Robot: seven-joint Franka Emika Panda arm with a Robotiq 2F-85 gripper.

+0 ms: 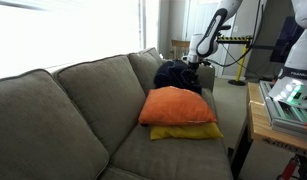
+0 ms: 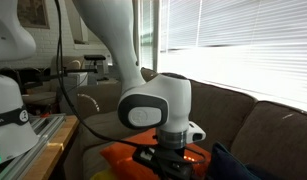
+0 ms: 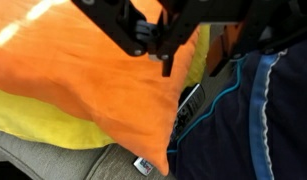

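Note:
An orange pillow lies on the sofa, overlapping a yellow pillow. Behind it is a dark navy cloth. My gripper hangs over the place where orange pillow and navy cloth meet, its fingers parted and nothing seen between them. In the wrist view, a dark device with buttons, perhaps a remote, shows partly in the gap beside the pillow's edge; the rest of it is hidden. Exterior view 2 has the white arm reaching down to the pillow, with the fingertips hard to make out.
The grey-brown sofa has a wide bare seat toward the front. A wooden table stands at the right. In the wrist view a blue cord runs along the navy cloth.

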